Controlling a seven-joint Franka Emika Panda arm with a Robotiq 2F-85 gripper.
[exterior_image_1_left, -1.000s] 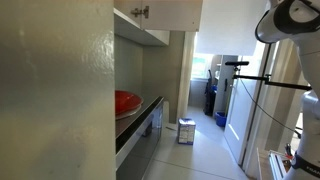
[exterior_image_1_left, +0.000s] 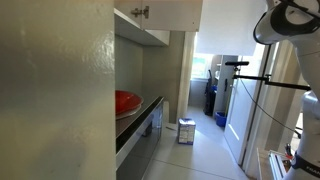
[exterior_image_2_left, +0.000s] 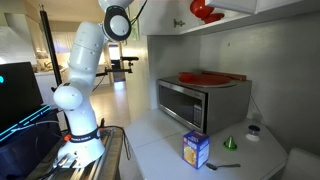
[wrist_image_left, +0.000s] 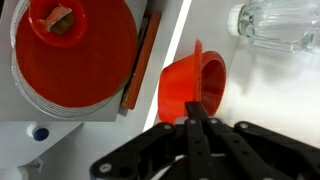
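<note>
My gripper comes in from the bottom of the wrist view, its dark fingertips shut together. They meet the near edge of a red bowl or cup (wrist_image_left: 180, 86), which lies tipped with its opening to the right. Whether its thin rim is pinched between them is unclear. In exterior view 2 the red bowl (exterior_image_2_left: 207, 13) shows high up by the cabinet; there the gripper itself is out of the picture.
A clear glass jar (wrist_image_left: 275, 25) is right of the bowl. Lower down, a red plate (wrist_image_left: 85, 75) bears a small red bowl (wrist_image_left: 64, 22) atop the microwave (exterior_image_2_left: 182, 105). A blue box (exterior_image_2_left: 195, 149), green cone (exterior_image_2_left: 229, 143) and spoon (exterior_image_2_left: 222, 166) occupy the counter.
</note>
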